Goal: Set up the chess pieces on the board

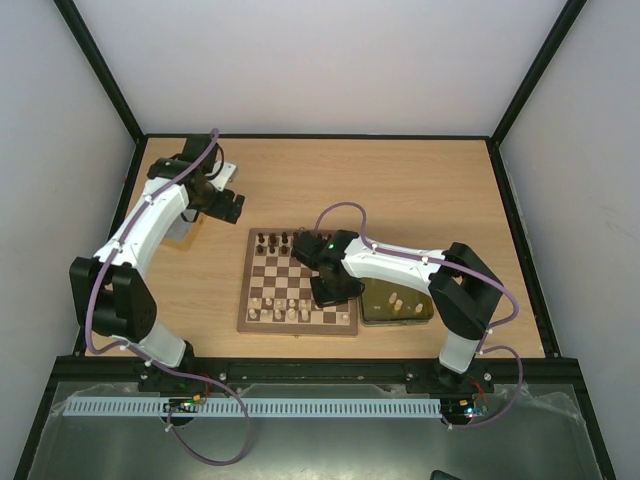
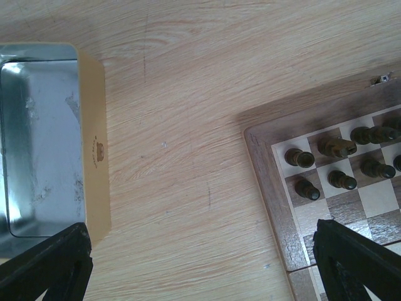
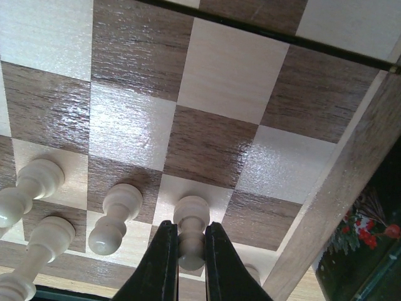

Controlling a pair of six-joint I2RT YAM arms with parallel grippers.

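My right gripper is shut on a white pawn (image 3: 192,211), held low above the near right part of the chessboard (image 1: 245,300). Whether the pawn's base touches the board I cannot tell. Another white pawn (image 3: 115,216) stands just to its left, and part of a further white piece (image 3: 252,273) peeks out behind the right finger. Dark pieces stand in two rows at the board's far side. Away to the left, my left gripper is open and empty above the table.
Right of the board, a green tin tray (image 1: 397,320) holds a few light pieces. An open metal tin (image 2: 94,150) sits on the left of the table. The board's middle squares are bare, and the far table is clear.
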